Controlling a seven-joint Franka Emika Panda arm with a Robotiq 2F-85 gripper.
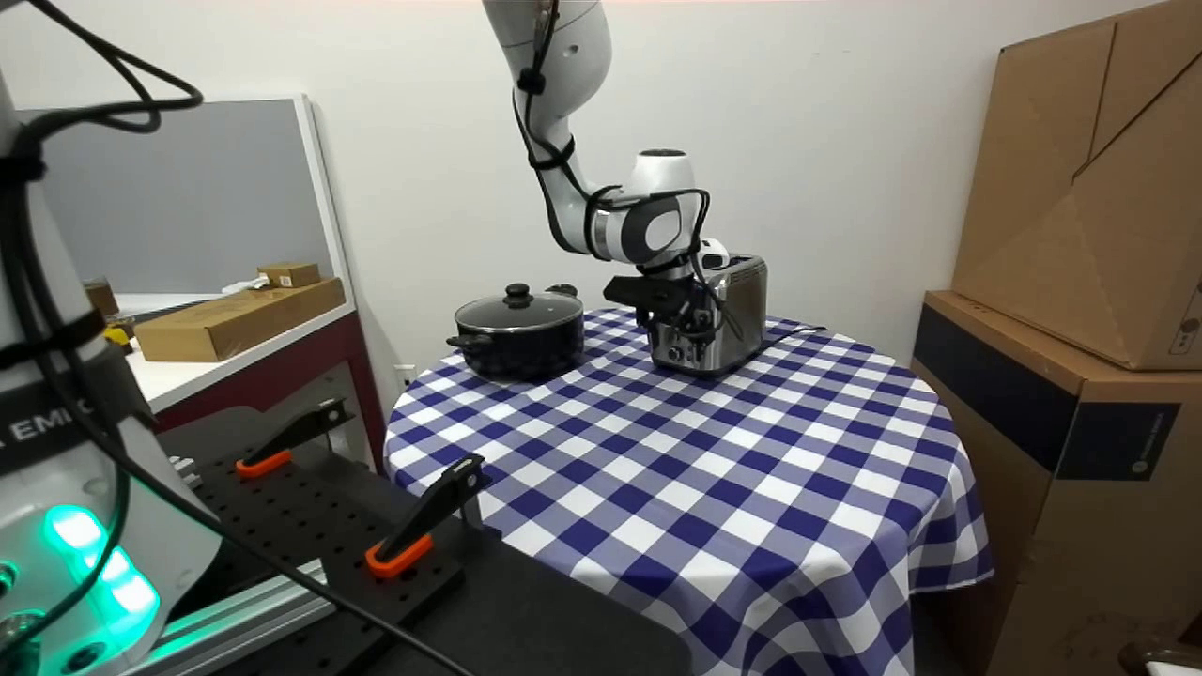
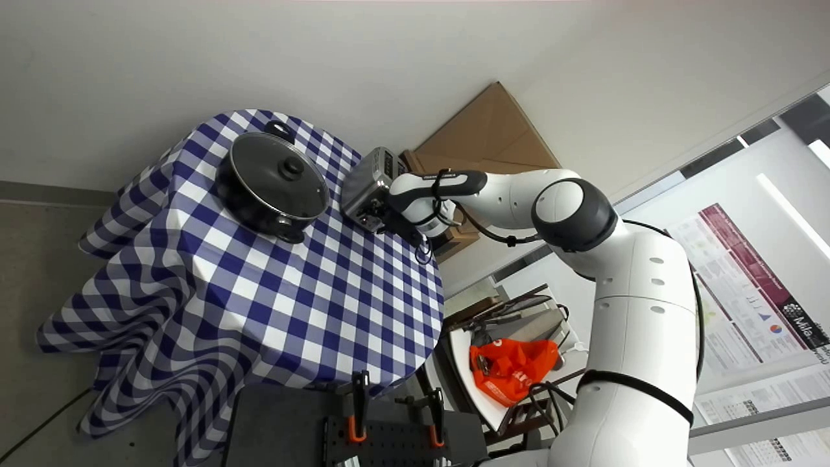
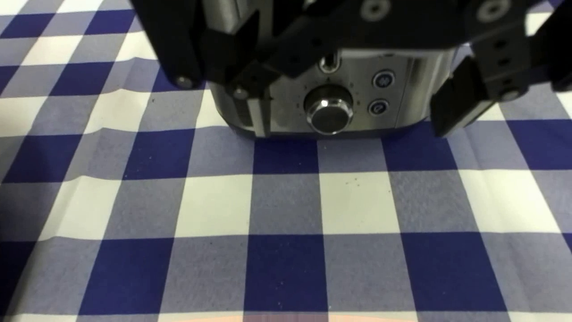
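A silver toaster (image 1: pixel 746 304) stands upright on the checked tablecloth (image 1: pixel 721 484). In the wrist view the lower part of its control face shows, with a round chrome knob (image 3: pixel 330 110), two buttons (image 3: pixel 381 92) to the right and a slotted opening above. My gripper is open in front of this face, its fingers (image 3: pixel 456 104) apart on either side of the knob. Nothing is held between them. Black gripper parts hide the toaster's upper front in the wrist view. Whether a fingertip touches the toaster, I cannot tell.
A black pot (image 2: pixel 272 179) with a glass lid sits to the toaster's left on the cloth. Behind the toaster runs a thin cord (image 1: pixel 794 336). Blue-and-white checked cloth covers the table's front, and stacked cardboard boxes (image 1: pixel 1082 225) stand off its right side.
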